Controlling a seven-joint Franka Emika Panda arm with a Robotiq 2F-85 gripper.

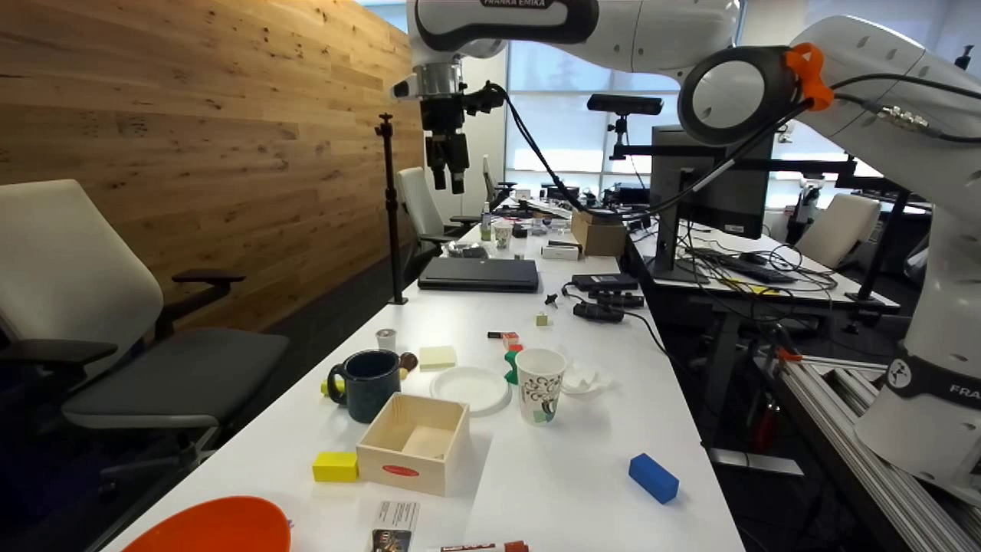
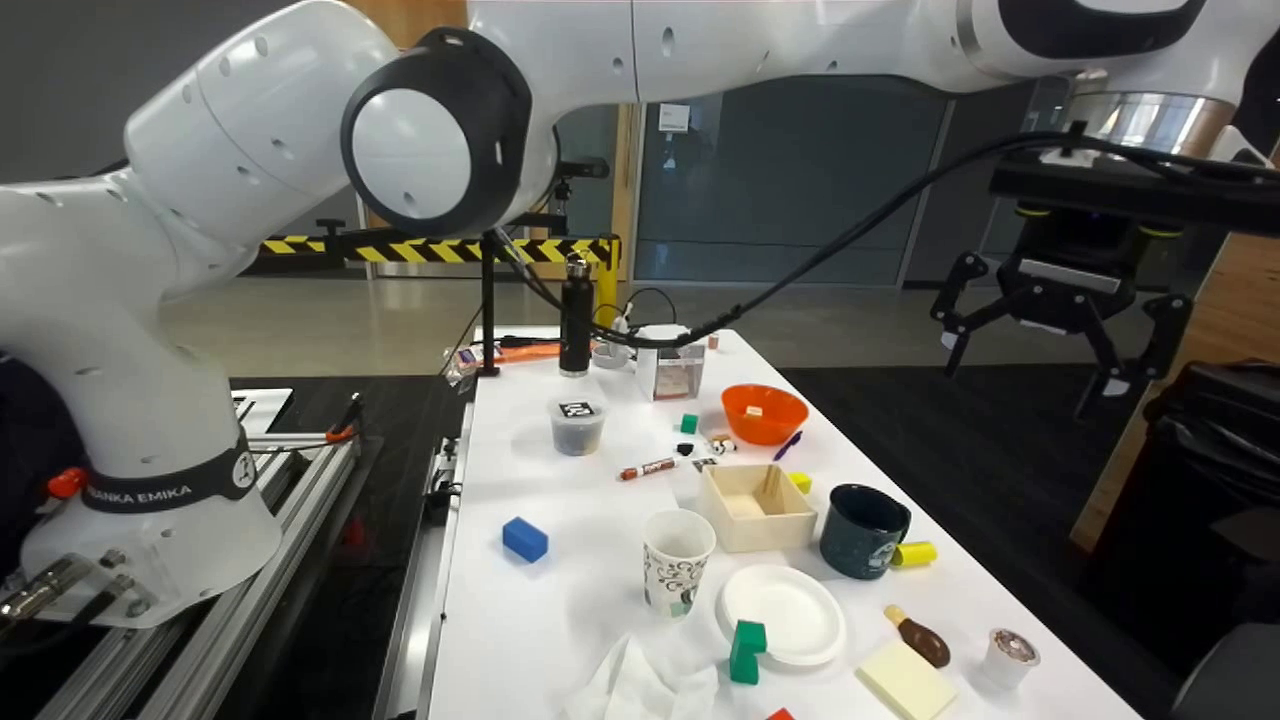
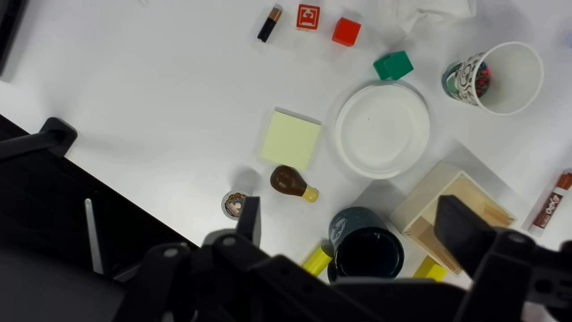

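High above the table's far-left side hangs my gripper (image 2: pixel 1028 382), its fingers spread wide and nothing between them. From the wrist view, the dark mug (image 3: pixel 370 252) and the wooden box (image 3: pixel 453 201) lie far below, partly covered by the gripper. Left of the mug are a brown and yellow toy (image 3: pixel 289 181), a pale sticky-note pad (image 3: pixel 291 140) and a small coffee pod (image 3: pixel 234 205). A white plate (image 3: pixel 383 130) is clear of the fingers, with a green block (image 3: pixel 394 66) at its edge. The patterned paper cup (image 3: pixel 509 78) holds something small and colourful.
A blue block (image 1: pixel 654 478) sits alone near the robot-side table edge. The orange bowl (image 2: pixel 764 414), a marker (image 2: pixel 649 469) and a lidded tub (image 2: pixel 577 426) occupy the other end. A black laptop-like slab (image 1: pixel 479 274) lies farther back; a thin black post (image 1: pixel 392 211) rises at the table edge.
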